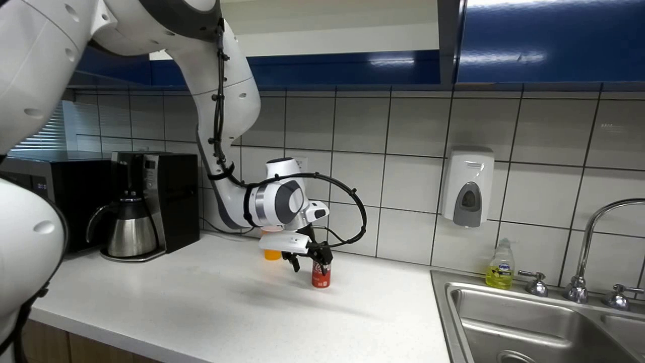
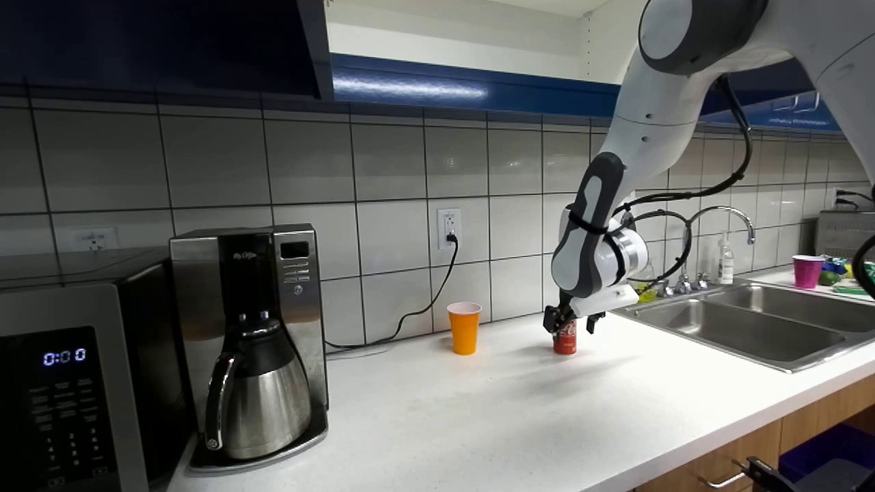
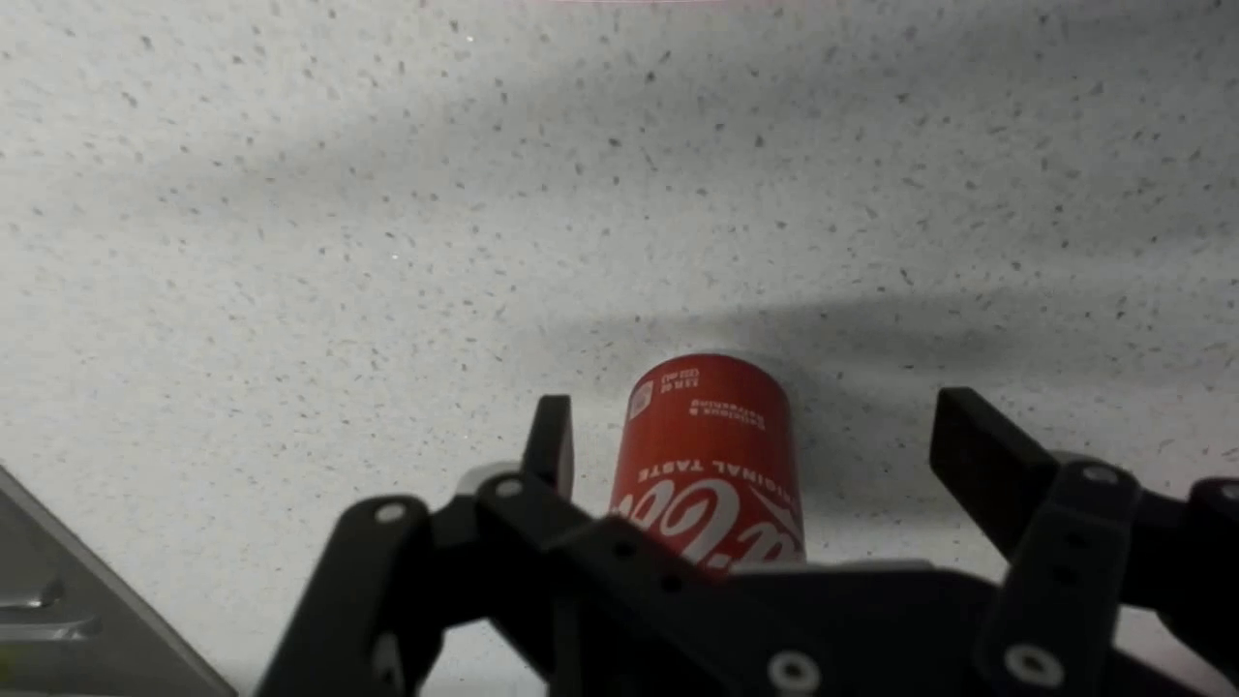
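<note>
A small red soda can (image 1: 321, 278) stands upright on the white counter (image 1: 230, 302). My gripper is open, its two black fingers (image 3: 551, 445) spread with the can between them in the wrist view and a gap on each side, wider on the right. The can (image 3: 709, 465) shows its lettering upside down there, and its near end is hidden by the gripper's black body. In exterior view 2 the gripper (image 2: 574, 322) hangs over the upper part of the can (image 2: 565, 340). An orange cup (image 2: 464, 329) stands upright to the left of the can, near the tiled wall.
A coffee maker (image 2: 299, 303) with a steel carafe and a microwave (image 2: 78, 385) occupy the left. To the right lie the sink (image 1: 514, 320), faucet and yellow dish soap (image 1: 500, 270). The front and middle of the counter are clear.
</note>
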